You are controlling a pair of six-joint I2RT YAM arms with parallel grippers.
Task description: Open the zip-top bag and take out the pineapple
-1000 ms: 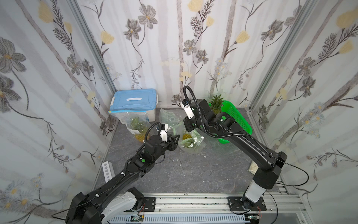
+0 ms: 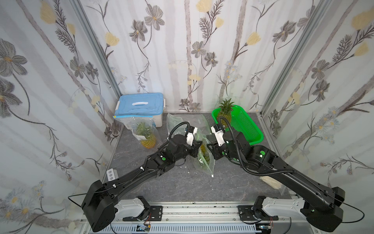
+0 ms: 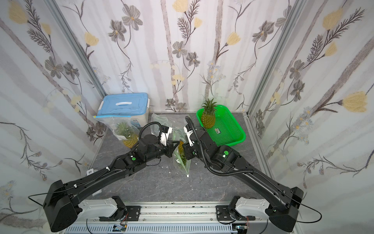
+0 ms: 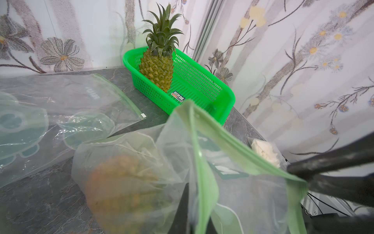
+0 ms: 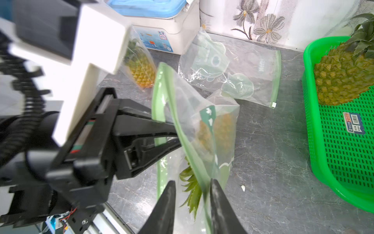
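Observation:
A clear zip top bag (image 5: 228, 102) with a green rim stands with its mouth spread between my two grippers. Inside is a pineapple, body toward the back and leafy crown toward the opening; the film blurs it in the left wrist view. At the mouth's left side, my left gripper appears shut on the thin green edge, its fingertips partly covered by film. My right gripper is part open over the opposite edge. One strip of green rim passes between its fingers, close to the right-hand finger (image 5: 221, 198).
An empty-looking flat zip bag (image 5: 253, 74) lies behind. A green basket (image 5: 309, 117) with a pineapple (image 5: 342, 74) stands at the back right. Another bagged pineapple (image 2: 147, 138) rests beside the blue-lidded box (image 2: 141, 104). The front of the table (image 2: 175, 185) is clear.
Both grippers have come together at the bag: the left moved rightward, the right came forward. The bag's mouth, lying toward the front right before, now stands up between them.

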